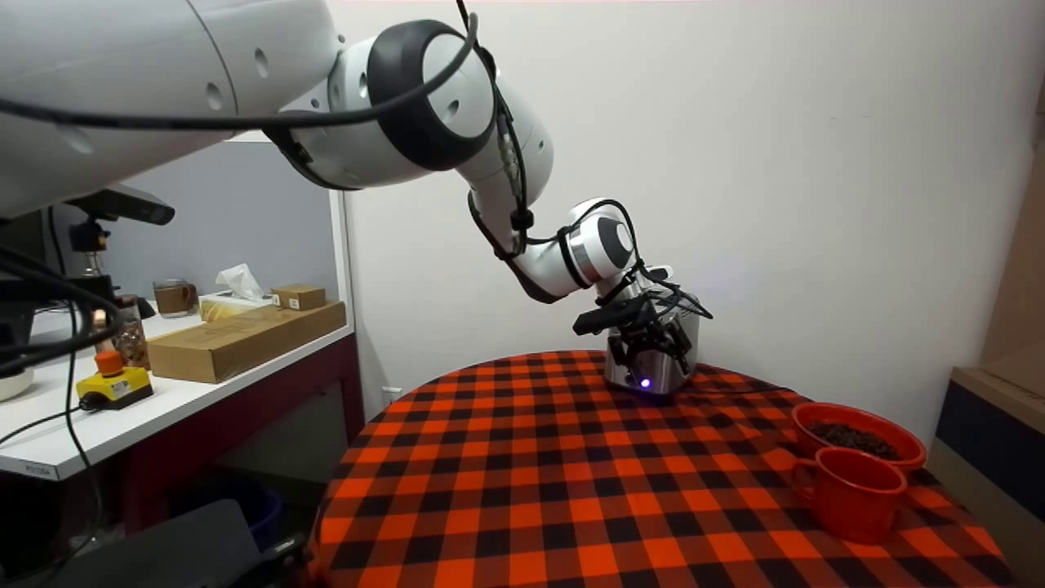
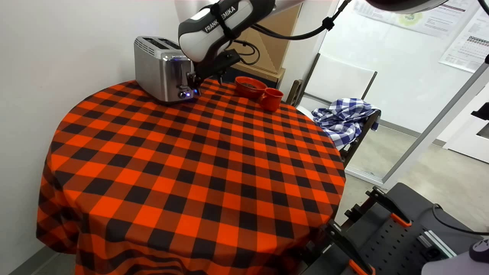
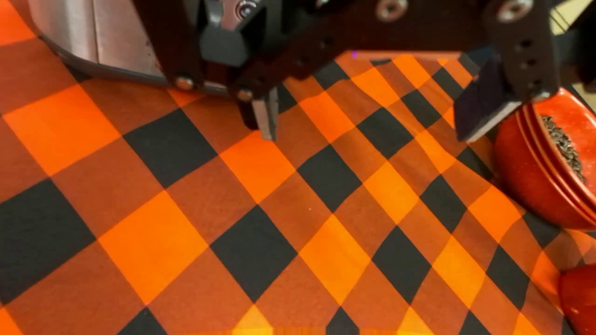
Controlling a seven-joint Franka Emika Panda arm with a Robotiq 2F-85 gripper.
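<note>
A silver toaster with two top slots stands on the checked cloth near the wall, a small light glowing on its front. My gripper is right by that front, its two fingers spread wide apart and nothing between them. In the wrist view, one fingertip is near the toaster's lower edge; the other fingertip reaches toward the red bowl. The linkage covers much of the toaster's front there, including most of the lever and knob area. Whether a finger touches the toaster I cannot tell.
A red bowl of dark bits and a red mug sit close together at the table's right side. The rest of the red-and-black tablecloth is clear. A wall stands close behind the toaster.
</note>
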